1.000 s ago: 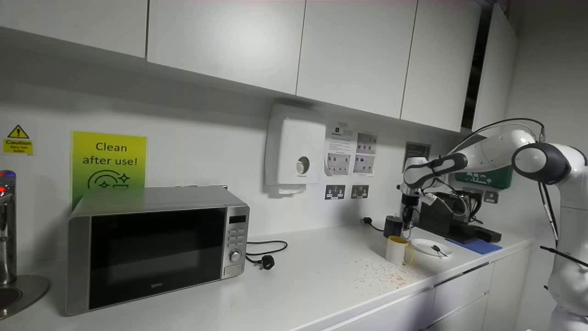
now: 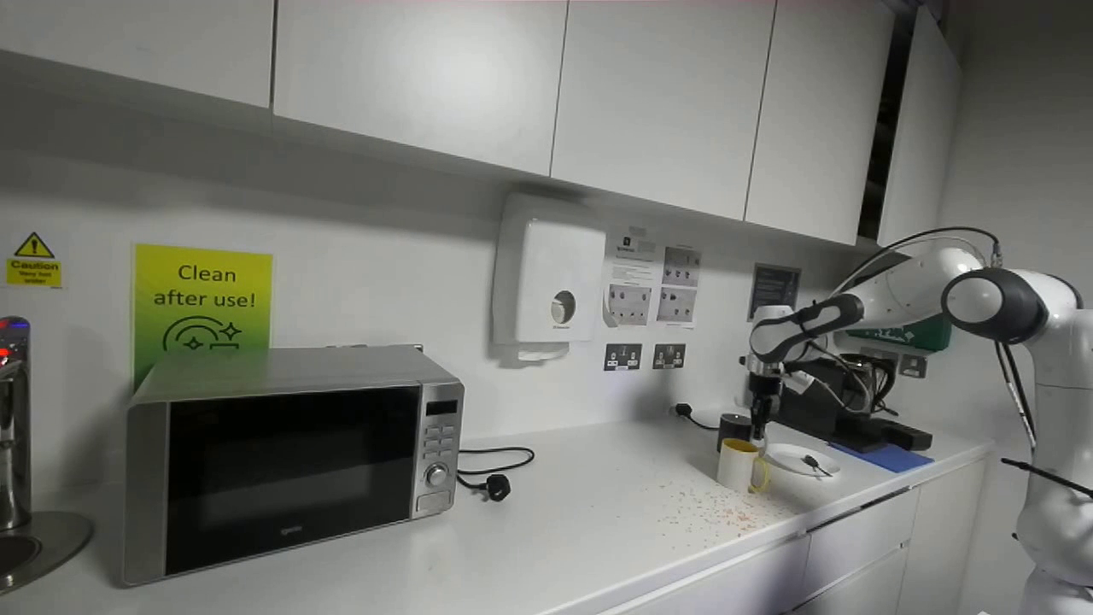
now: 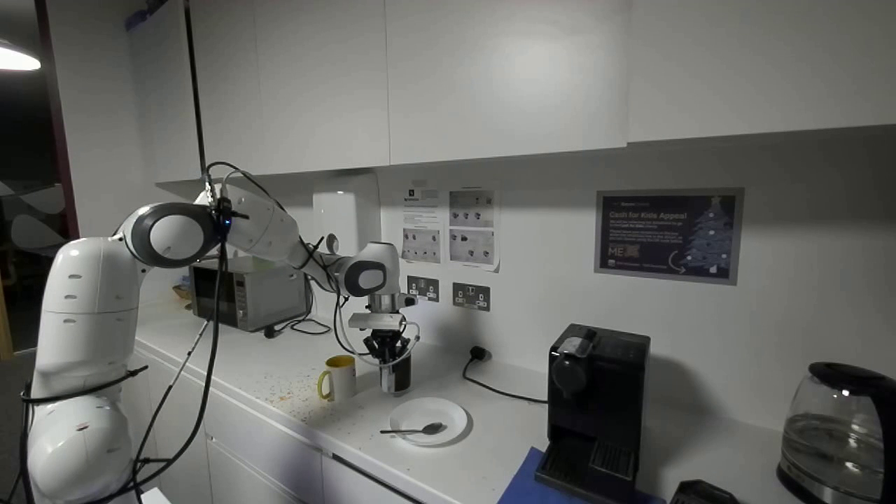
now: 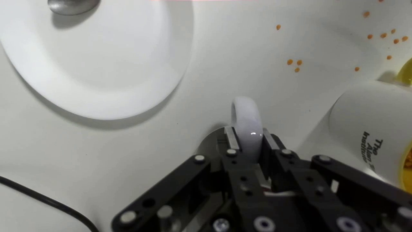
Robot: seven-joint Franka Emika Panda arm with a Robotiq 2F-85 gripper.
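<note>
A dark mug (image 3: 395,374) with a pale handle (image 4: 249,125) is below my gripper. In the wrist view the handle sits between the fingers, which are shut on it; most of the mug body (image 4: 210,145) is hidden behind the gripper. Exterior view 1 shows the dark mug (image 2: 733,430) near the wall, partly behind a white mug (image 2: 735,470) with a yellow inside and handle. Orange bits show inside the white mug (image 4: 363,127) in the wrist view. Whether the dark mug touches the counter I cannot tell.
A white plate (image 3: 403,415) holding a spoon (image 3: 432,428) lies close by. Orange bits are scattered on the counter around the white mug. A coffee machine (image 3: 600,395) stands on a blue mat (image 3: 522,479). Open counter lies towards the microwave (image 2: 297,461).
My gripper and the dark mug sit slightly lower in exterior view 1, with the mug a touch further right. The white mug and plate look unmoved.
</note>
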